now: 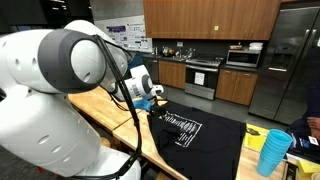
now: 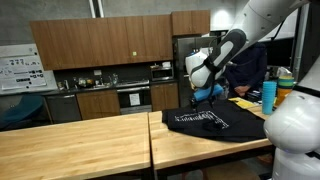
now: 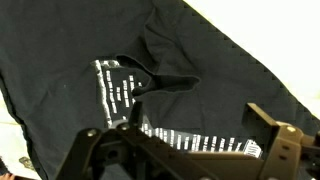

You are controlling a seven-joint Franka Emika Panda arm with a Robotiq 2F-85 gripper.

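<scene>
A black cloth with white lettering (image 1: 205, 135) lies spread over the wooden table, and part of it is folded over in a rumpled flap (image 3: 160, 65). In the wrist view the flap covers some of the white print (image 3: 118, 90). My gripper is open above the cloth, its two dark fingers wide apart with only cloth far below between them. From the side, my gripper (image 2: 208, 104) hangs over the cloth (image 2: 190, 118), clear of it.
Blue cups (image 1: 273, 150) stand at the table's right side, near a yellow item (image 1: 256, 136). Bare wooden tabletop (image 2: 80, 145) stretches away on the other side. Kitchen cabinets and a stove (image 1: 202, 78) stand in the background.
</scene>
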